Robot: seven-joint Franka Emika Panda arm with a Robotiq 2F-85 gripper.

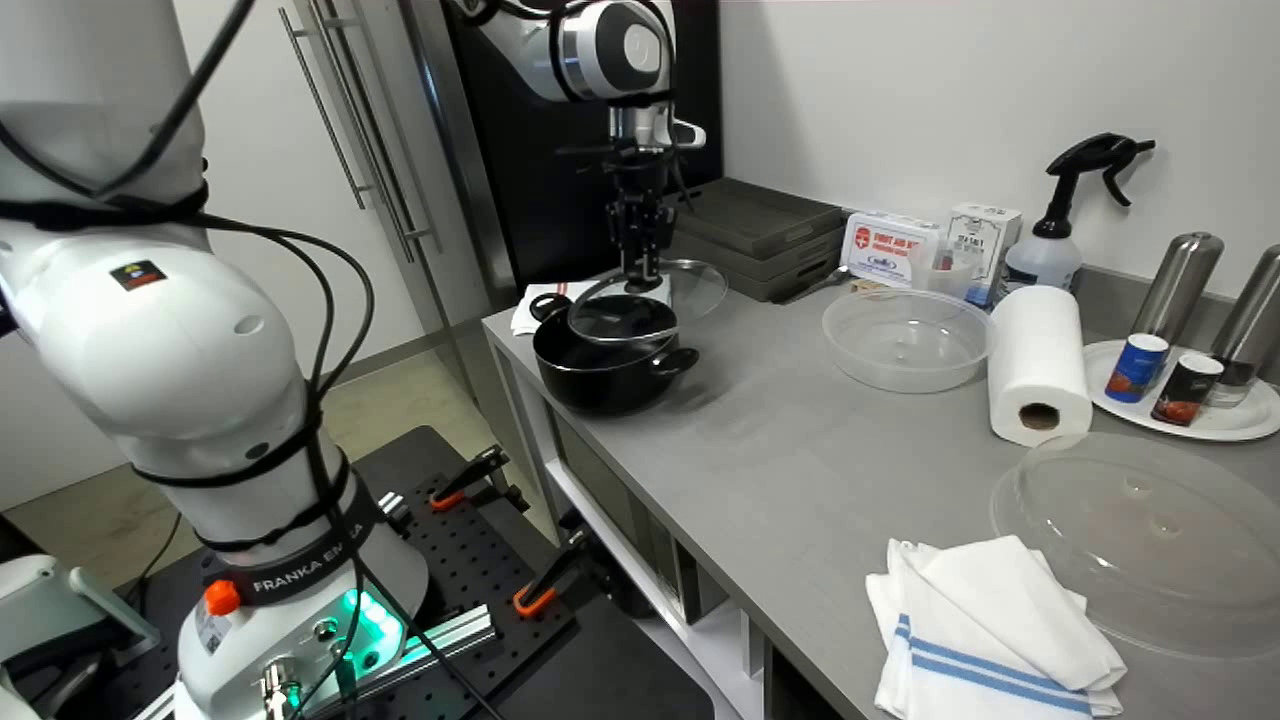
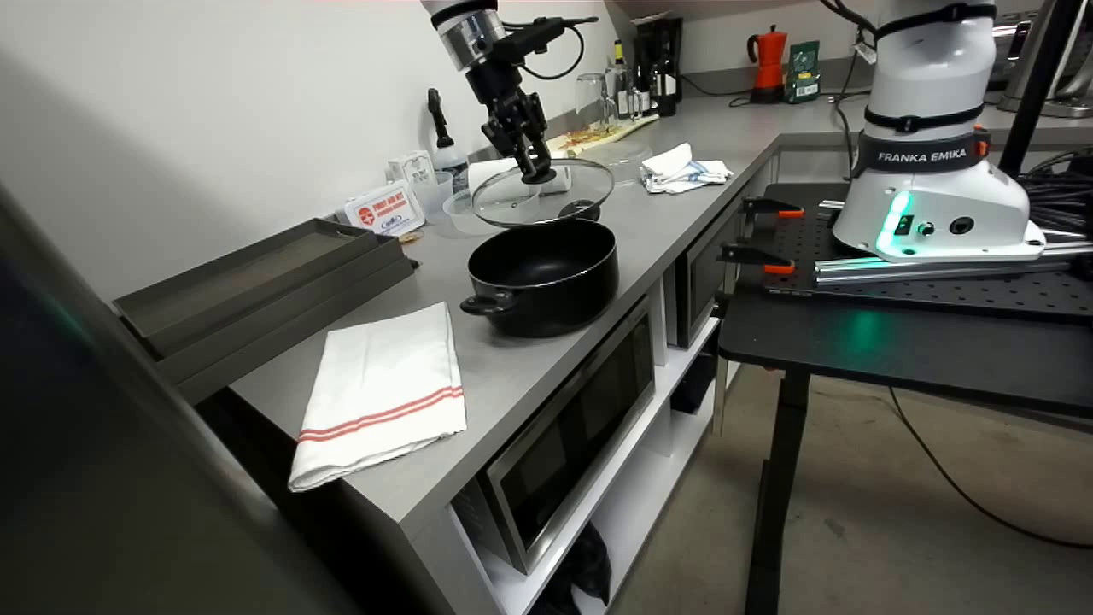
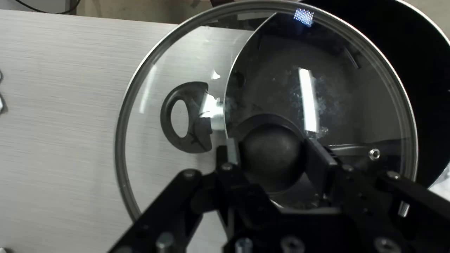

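A black two-handled pot (image 1: 603, 382) stands at the counter's edge, its dark inside showing in exterior view 2 (image 2: 543, 277). Above it a clear glass lid (image 2: 492, 200) with a metal rim hangs tilted. My gripper (image 1: 644, 278) is shut on the lid's round black knob (image 3: 272, 154); in the wrist view the knob sits between the two fingers. Seen from the wrist, the glass overlaps only part of the pot's mouth, with one pot handle (image 3: 185, 117) visible through it. In exterior view 2 the lid is higher than the pot rim and toward the wall side.
A white towel with red stripes (image 2: 384, 395) lies by the pot. Dark stacked trays (image 1: 762, 234) are against the wall. A clear plastic bowl (image 1: 906, 342), paper towel roll (image 1: 1039, 360) and spray bottle (image 1: 1056, 228) stand farther along. The mid-counter is bare.
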